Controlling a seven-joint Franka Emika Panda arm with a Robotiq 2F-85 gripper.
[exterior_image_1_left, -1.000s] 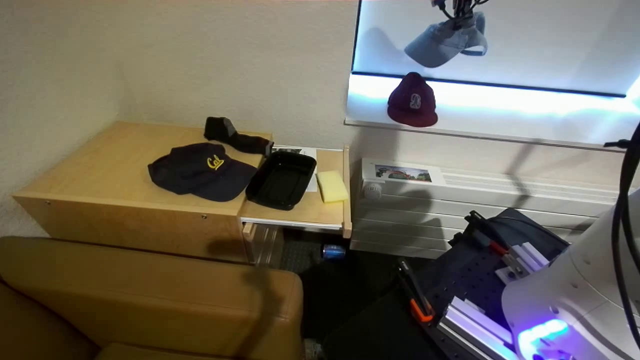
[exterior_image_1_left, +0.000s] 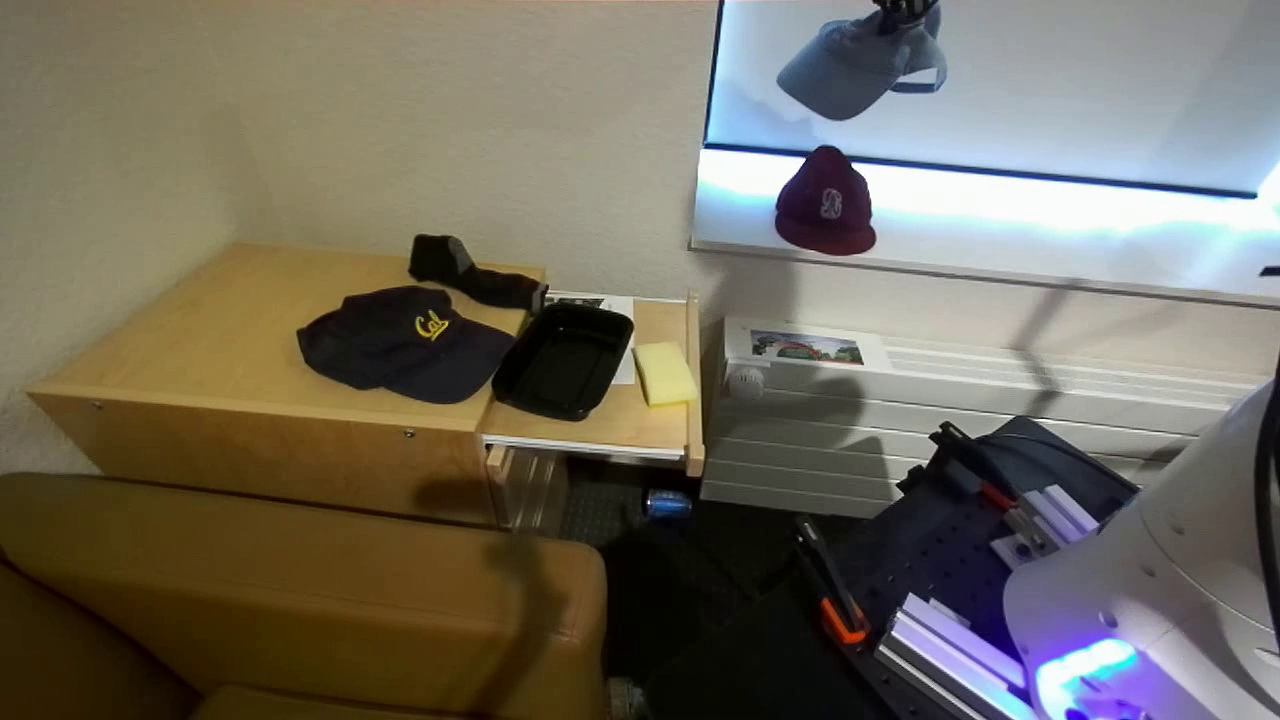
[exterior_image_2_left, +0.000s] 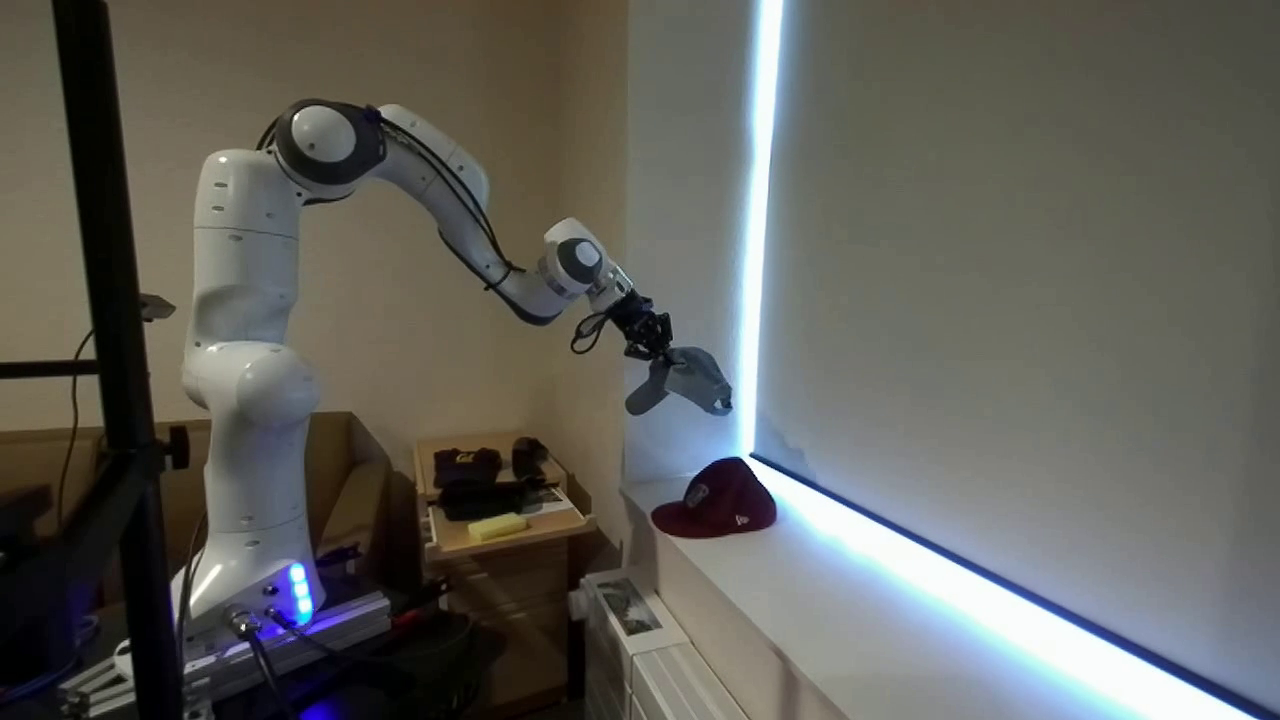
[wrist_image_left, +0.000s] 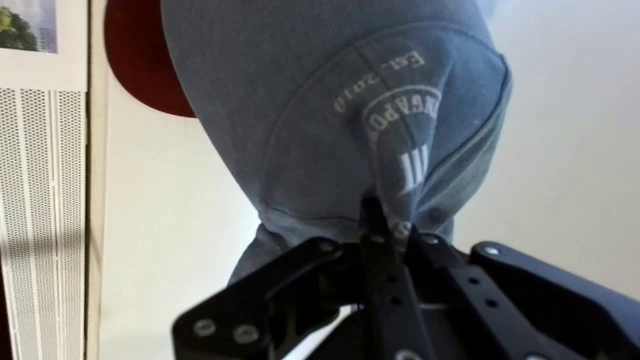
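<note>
A grey-blue cap (wrist_image_left: 336, 120) with white lettering hangs in the air, my gripper shut on a pinched fold of its front. In exterior view 2 the gripper (exterior_image_2_left: 657, 350) points down over the windowsill, and the grey cap (exterior_image_2_left: 698, 377) is clear of everything below it. A maroon cap (exterior_image_1_left: 825, 204) rests on the sill underneath; in the wrist view only part of its red brim (wrist_image_left: 144, 63) shows from behind the grey cap. On the wooden cabinet lies a dark navy cap (exterior_image_1_left: 402, 342) with yellow lettering.
Beside the navy cap are a dark sock (exterior_image_1_left: 474, 278), a black tray (exterior_image_1_left: 564, 360) and a yellow sponge (exterior_image_1_left: 665, 373). A radiator (exterior_image_1_left: 792, 420) runs below the sill (exterior_image_2_left: 828, 600), which is bare to the right of the maroon cap. The window blind (exterior_image_2_left: 1020, 300) stands close behind.
In exterior view 1 the gripper and grey cap have shifted left and slightly up. The maroon cap and the things on the cabinet stay where they were.
</note>
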